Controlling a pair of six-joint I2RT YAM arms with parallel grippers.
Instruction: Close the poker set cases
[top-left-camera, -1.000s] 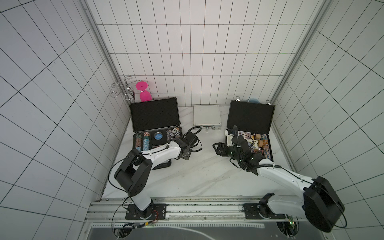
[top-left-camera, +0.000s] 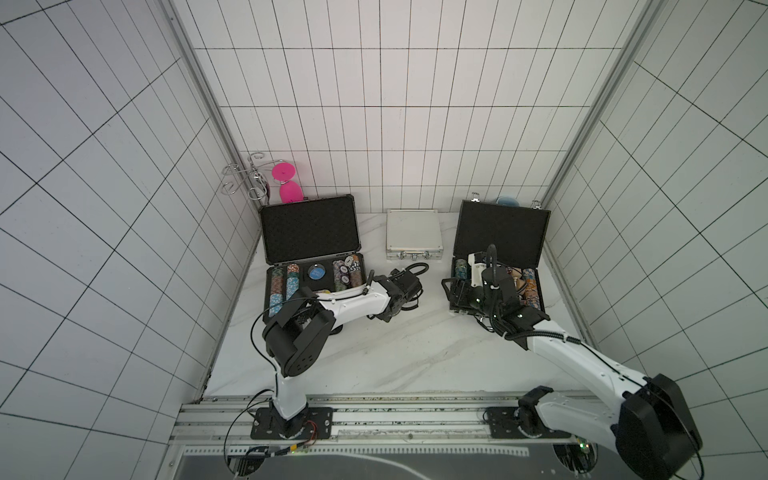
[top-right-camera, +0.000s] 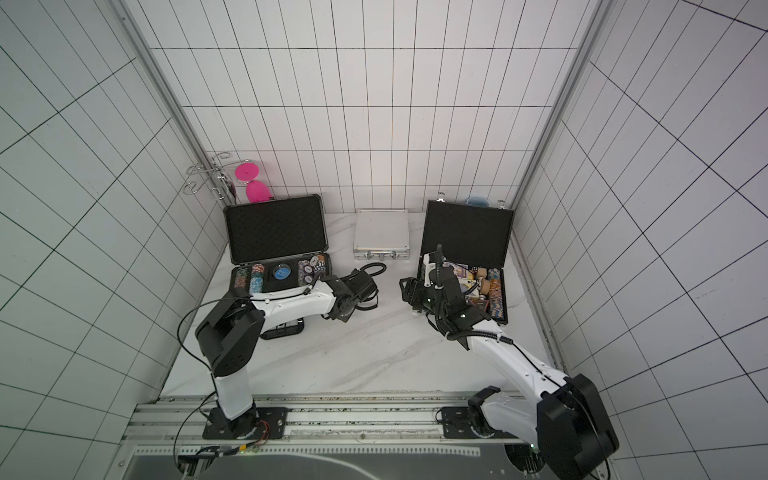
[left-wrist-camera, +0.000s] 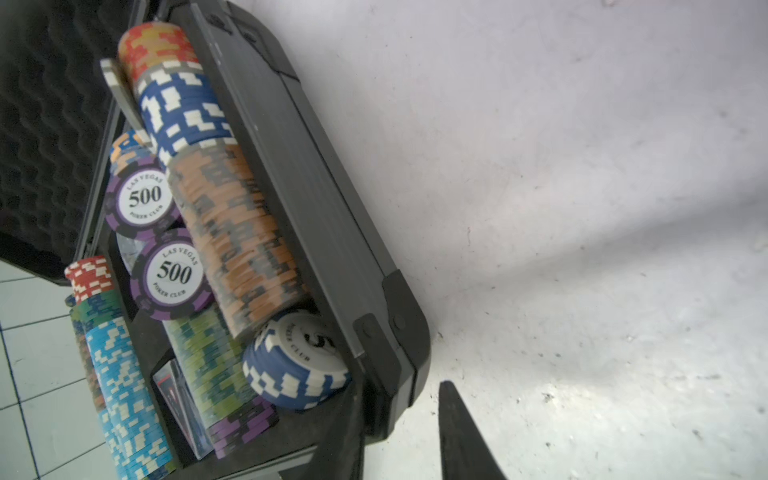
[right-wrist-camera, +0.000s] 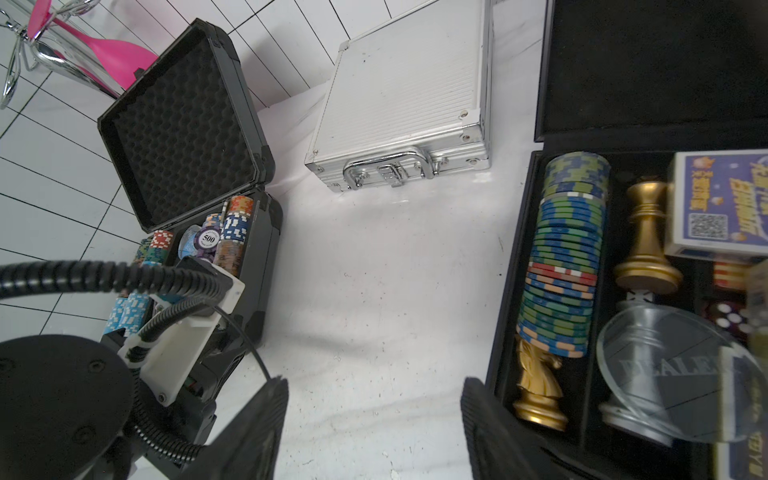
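Two black cases stand with their lids raised. The left case's lid (top-left-camera: 310, 229) leans back, and its body (left-wrist-camera: 320, 208) holds stacks of poker chips. The right case's lid (top-left-camera: 502, 232) is also up, over a tray with green-blue chips (right-wrist-camera: 560, 256), gold and silver chess pieces and card boxes. My left gripper is part open beside the left case's right front corner; nothing shows held. My right gripper stands open with bare table between its fingers, at the left side of the right case. In the top views its arm hides part of that case.
A closed silver case (top-left-camera: 413, 232) sits at the back between the black cases. A metal rack with pink utensils (top-left-camera: 286, 182) stands at the back left. Bare marble table (top-left-camera: 400, 352) lies in the middle and front.
My left arm has moved right along the left case's front. My right gripper has shifted right, closer over the right case. Both lids remain raised.
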